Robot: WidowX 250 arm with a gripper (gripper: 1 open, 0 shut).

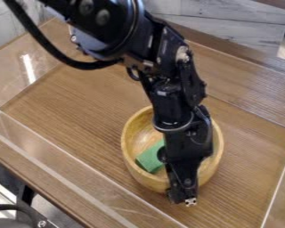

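Note:
A yellow round bowl [138, 134] sits on the wooden table, partly covered by my arm. Inside it, at the left, lies a green block [150, 158]. My black gripper [183, 183] reaches down over the bowl, its lower end at the bowl's front part. It looks shut, but whatever is between its fingers is hidden by the gripper body.
The wooden table [74, 111] has free room left of the bowl and at the back right. A pale wall stands behind. Cables and dark hardware show at the lower left, past the table edge.

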